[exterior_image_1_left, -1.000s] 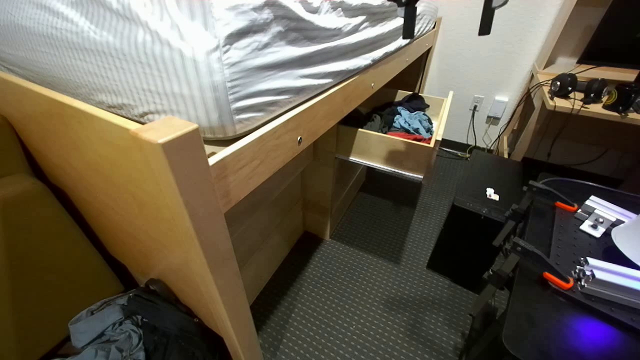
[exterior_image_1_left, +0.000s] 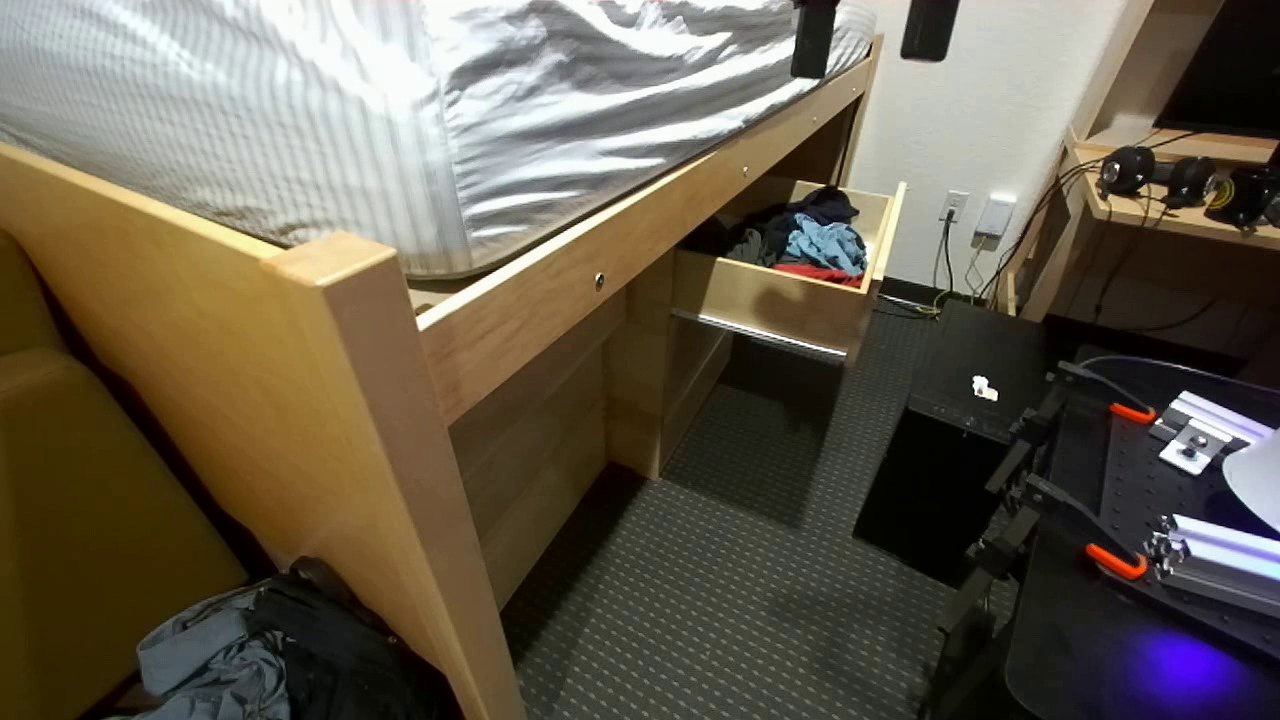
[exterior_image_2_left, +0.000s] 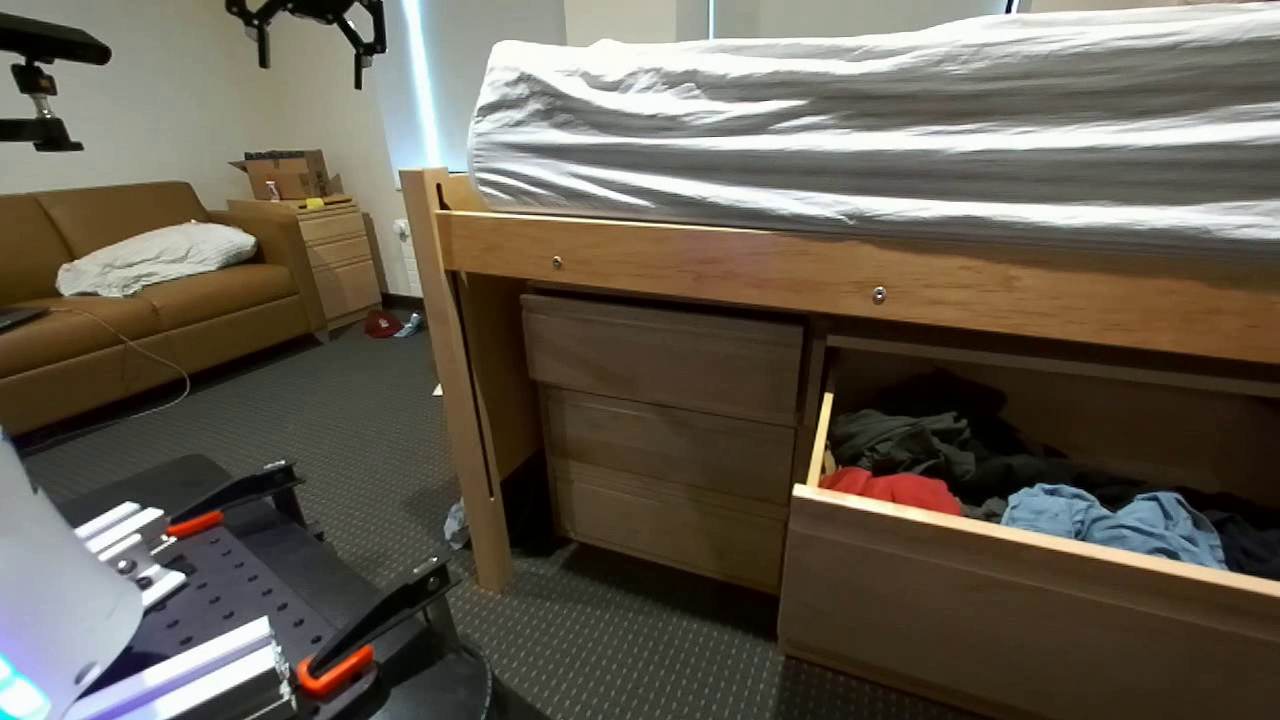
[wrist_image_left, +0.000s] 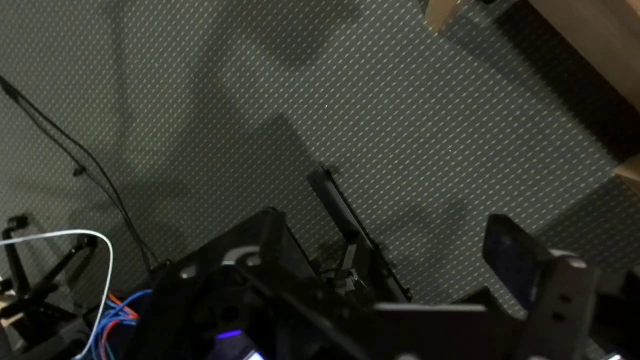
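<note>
My gripper (exterior_image_2_left: 312, 54) hangs high at the upper left in exterior view 2, its two fingers spread wide with nothing between them. At the top edge of exterior view 1 the gripper (exterior_image_1_left: 872, 34) shows only as two dark fingertips in front of the bed and wall. In the wrist view the gripper is open over bare carpet. An open drawer (exterior_image_2_left: 1020, 600) under the bed holds dark clothes, a red cloth (exterior_image_2_left: 894, 488) and a light blue cloth (exterior_image_2_left: 1110, 522). The gripper is well apart from this drawer.
A raised bed frame (exterior_image_2_left: 672, 246) carries a striped mattress (exterior_image_2_left: 864, 132). Closed drawers (exterior_image_2_left: 666, 438) stand beside the open one. A black box (exterior_image_1_left: 978, 360) sits between the bed and the robot's table (exterior_image_1_left: 1080, 648). Patterned carpet (exterior_image_1_left: 672, 576) is clear between them.
In exterior view 1 the right fingertip has shifted left and up, closer to the other. The left fingertip has moved only slightly left. Drawer and clothes look the same.
</note>
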